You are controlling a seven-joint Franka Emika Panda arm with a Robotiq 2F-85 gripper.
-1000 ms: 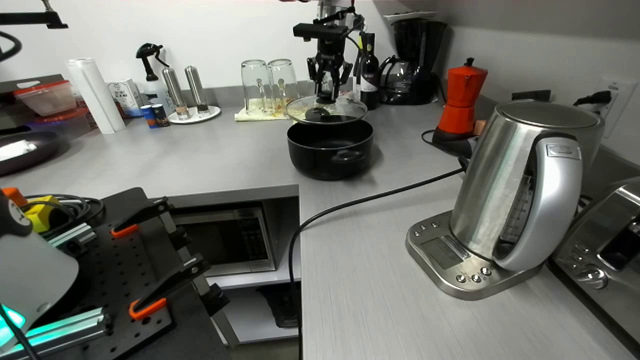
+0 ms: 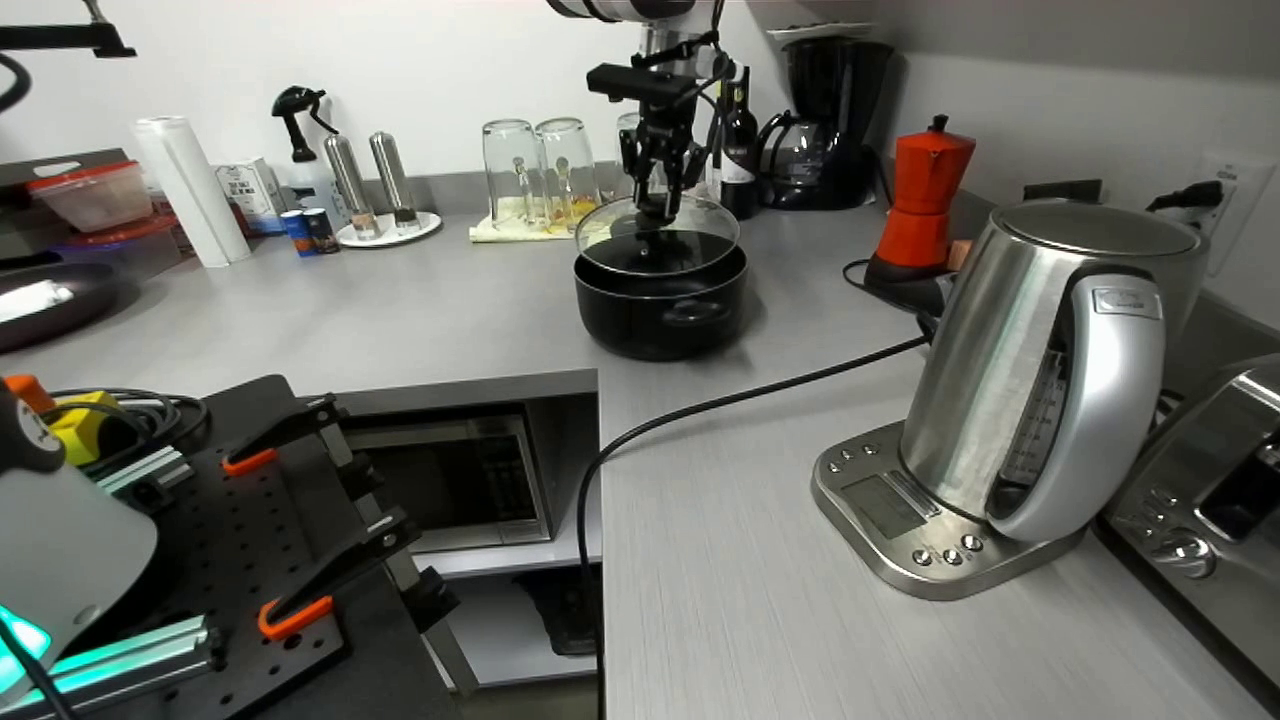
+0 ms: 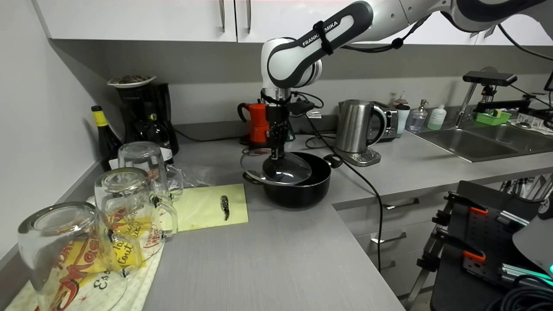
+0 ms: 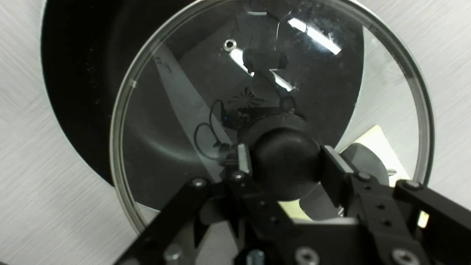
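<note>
My gripper is shut on the round black knob of a glass lid. The black pot stands on the counter below, with its handle facing the front in exterior view 1. In exterior view 2 the clear lid sits off-centre, overhanging the pot's left side while part of the pot's opening stays uncovered. From the wrist view, too, a dark crescent of the pot shows beyond the lid's rim. Whether the lid touches the pot's rim I cannot tell.
A yellow cloth with a small dark item on it and glass mugs stand near the pot. An orange moka pot and a steel kettle are to the right in exterior view 1. A black cable crosses the counter.
In exterior view 1 my gripper and the lid have come down and slightly right. The lid was above the pot's back rim and now overlaps its opening. The pot has stayed put.
</note>
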